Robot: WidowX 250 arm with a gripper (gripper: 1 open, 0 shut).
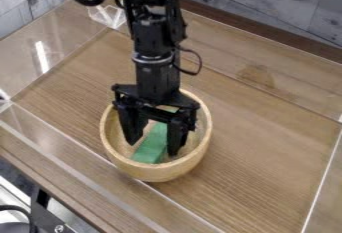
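Observation:
A cream-coloured round bowl (155,165) sits on the wooden table at the lower centre. A green object (155,143) lies inside it. My black gripper (158,119) reaches down from the top over the bowl, its fingers open and spread left and right above the green object, the tips within or at the bowl's rim. Whether they touch the green object is hard to tell.
The wooden table (261,127) is bare to the right of the bowl, and a crumpled clear plastic item lies to the upper left. A grey wall runs along the back right. Black cables lie at the bottom left corner, off the table's edge.

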